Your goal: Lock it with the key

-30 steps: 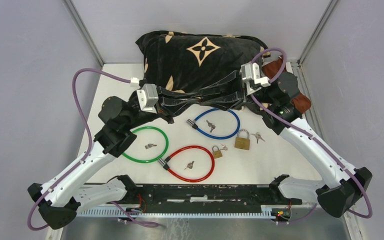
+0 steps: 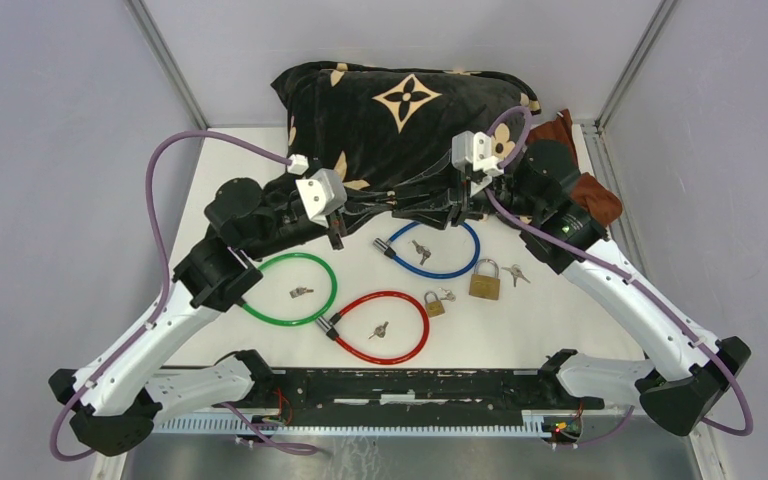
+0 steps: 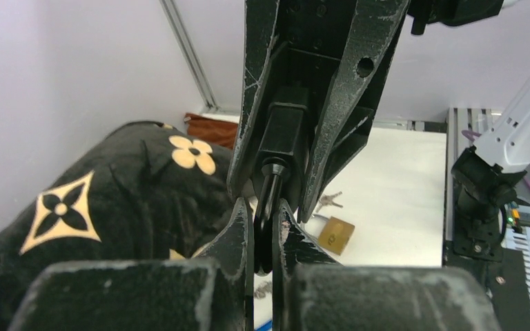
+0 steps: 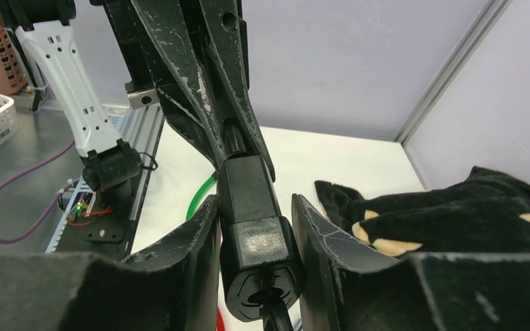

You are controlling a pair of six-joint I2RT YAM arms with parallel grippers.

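Observation:
Above the table my two grippers face each other around one black piece. A thin black rod [image 3: 266,224] with a pale collar runs upright between the fingers of my left gripper, which is shut on it. That rod meets a black block [image 4: 250,200]. My right gripper has its fingers on either side of the block; how firmly they touch it cannot be made out. In the right wrist view the block's near end has a round recess with a dark thin stem in it; whether this is a key is unclear.
On the white table lie a green cable lock [image 2: 335,287], a red one [image 2: 427,328] and a blue one [image 2: 478,247]. Two brass padlocks, large [image 2: 485,286] and small [image 2: 434,308], and several loose keys lie among them. A black cushion [image 2: 370,115] fills the back.
Compared with about a second ago, both arms stand closer together: the left wrist has shifted right, the right wrist left. Locks and keys on the table have not moved.

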